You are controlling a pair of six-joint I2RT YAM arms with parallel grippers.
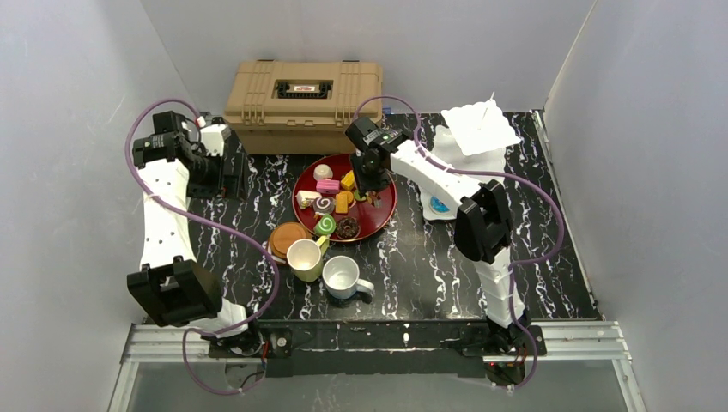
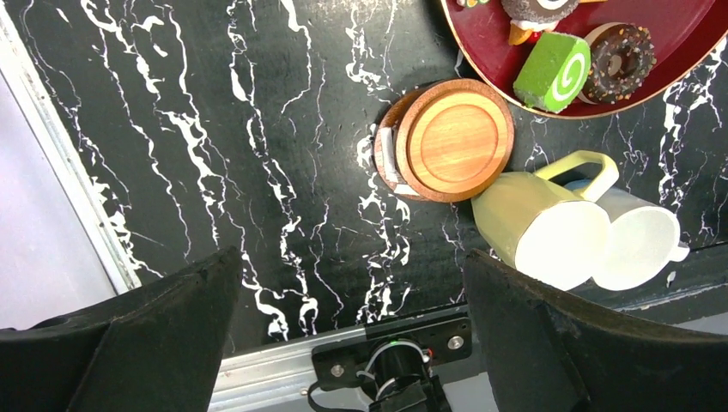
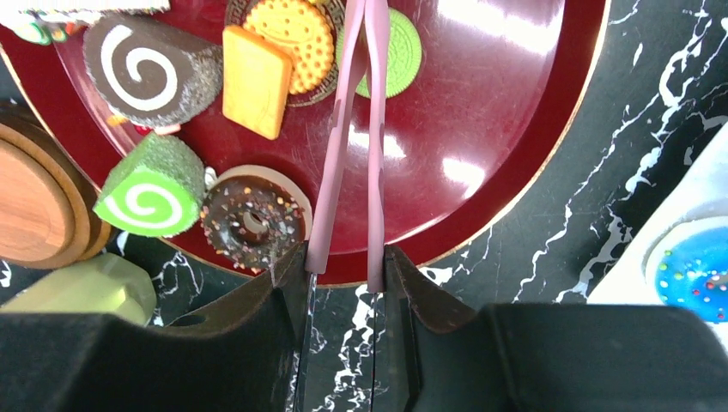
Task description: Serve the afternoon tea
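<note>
In the right wrist view my right gripper is shut on pink tongs (image 3: 376,189), which reach over the green cookie (image 3: 402,60) on the red tray (image 3: 506,129). The tray also holds a biscuit (image 3: 292,53), a yellow piece (image 3: 256,84), a chocolate doughnut (image 3: 251,221), swiss rolls (image 3: 146,193) and other sweets. My left gripper stands open and empty above the counter left of the tray. A yellow mug (image 2: 558,232) and a white mug (image 2: 644,240) stand in front of the tray, beside wooden coasters (image 2: 455,142).
A tan case (image 1: 303,103) stands at the back. A white box (image 1: 481,137) with a blue doughnut (image 1: 439,204) is at the right. The front right of the counter is clear, as is marble left of the coasters.
</note>
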